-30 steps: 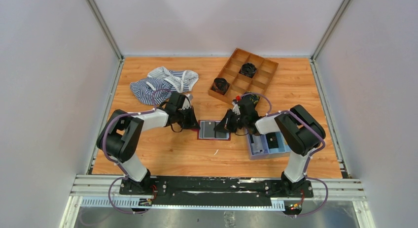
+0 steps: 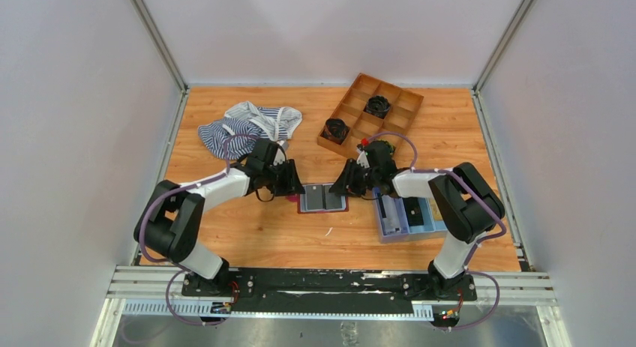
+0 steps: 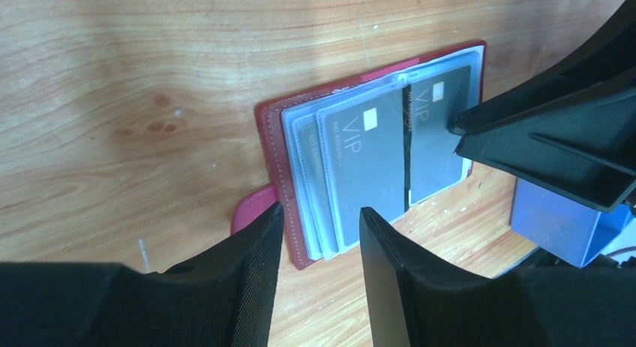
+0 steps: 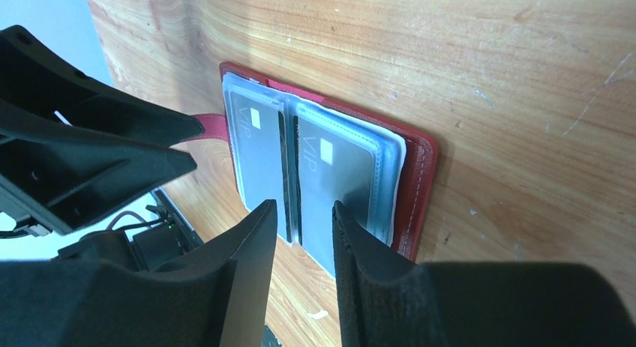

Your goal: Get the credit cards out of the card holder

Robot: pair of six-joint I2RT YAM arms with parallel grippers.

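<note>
The red card holder (image 2: 322, 211) lies unfolded flat on the table between my two grippers. Under its clear sleeves show two grey VIP cards, a left card (image 3: 366, 167) and a right card (image 3: 439, 130). Beside the holder's left edge, above its pink strap (image 3: 253, 206), my left gripper is part open, with nothing between its fingers. Over the right side of the holder stands my right gripper, its fingers apart and empty. In the right wrist view its fingertips overlap the near card; whether they touch it I cannot tell.
A blue-grey divided bin (image 2: 409, 237) stands to the right, below the right arm. Behind are a wooden compartment tray (image 2: 405, 111) with black coils and a striped cloth (image 2: 251, 126). The table in front of the holder is mostly clear.
My left gripper has risen and its fingers have spread. The card holder has slid slightly left. The right gripper has shifted slightly and its fingers stand apart.
</note>
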